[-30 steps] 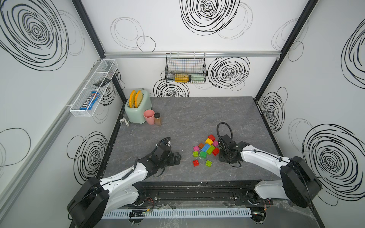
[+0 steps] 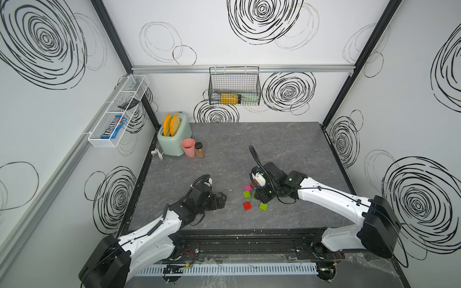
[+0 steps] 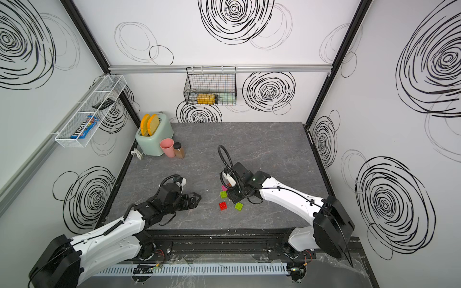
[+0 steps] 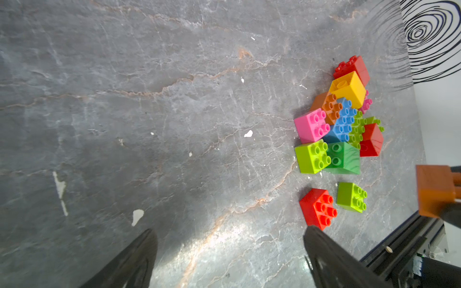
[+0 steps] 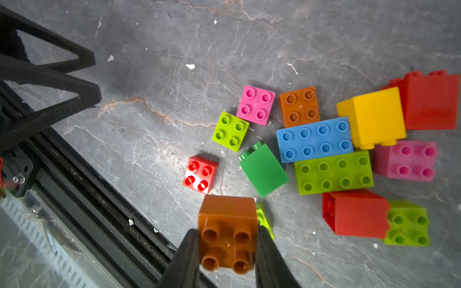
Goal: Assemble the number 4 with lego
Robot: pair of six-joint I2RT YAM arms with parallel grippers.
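In the right wrist view, an orange brick [image 5: 227, 209] is gripped between the fingers of my right gripper, studs facing the camera. The same orange brick [image 4: 434, 189] hangs above the table at the right edge of the left wrist view. My left gripper is open over bare table, left of the bricks. Loose bricks lie clustered below the right gripper: pink [image 5: 256, 104], orange [image 5: 300, 106], blue [image 5: 314, 139], lime [image 5: 333, 172], yellow [image 5: 376, 117], green [image 5: 263, 169] and red [image 5: 355, 212]. A small red brick [image 5: 200, 174] lies apart. The right arm covers much of the cluster from above.
At the back left stand a green toaster [image 2: 173, 144], a pink cup [image 2: 188, 147] and a brown jar [image 2: 199, 150]. Open tabletop [image 2: 269, 139] stretches behind the bricks and between the grippers. The front table edge [image 2: 249, 229] runs close by.
My right arm has swung left over the brick cluster, hiding most of it from above. The left arm has shifted only slightly. The table bricks seem unmoved.
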